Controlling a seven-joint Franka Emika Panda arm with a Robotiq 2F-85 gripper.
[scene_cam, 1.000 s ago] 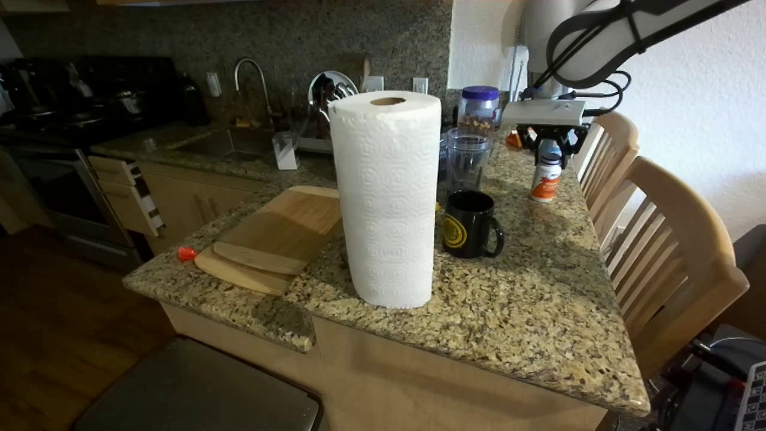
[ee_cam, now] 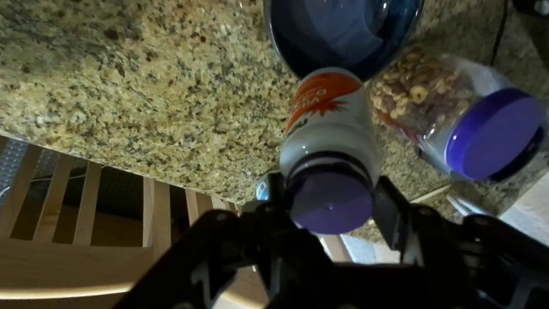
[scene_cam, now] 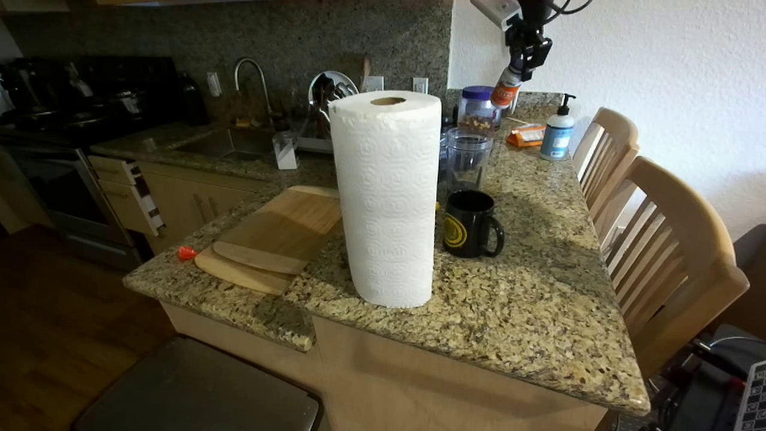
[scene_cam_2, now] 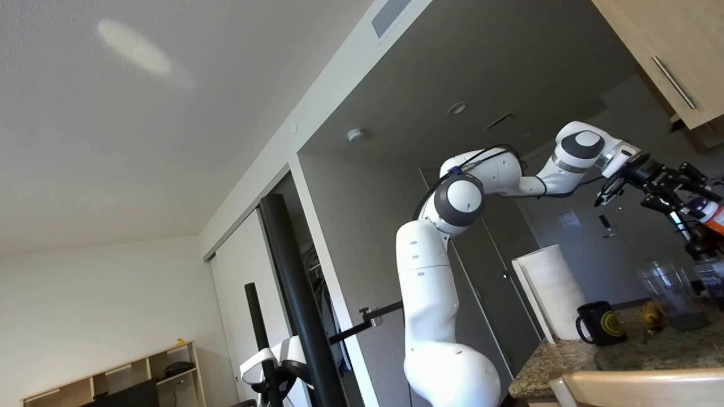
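Observation:
High over the back of the counter in exterior view 1, my gripper is shut on a small white and orange bottle, which hangs tilted. In the wrist view the bottle's purple cap faces the camera, between the dark fingers. Its base points towards a dark round vessel on the counter below and overlaps its rim in that view; how far apart they are I cannot tell. At the right edge of exterior view 2, the bottle is partly cut off in the gripper's black fingers.
A purple-lidded jar of nuts stands close by the bottle. Along the counter are a clear blender cup, a black mug, a paper towel roll and a pump bottle. Chairs line the right edge.
The bottle has risen from just over the counter's right side. My gripper has carried it up, back and leftwards, near the jar, and it is now tilted instead of nearly upright.

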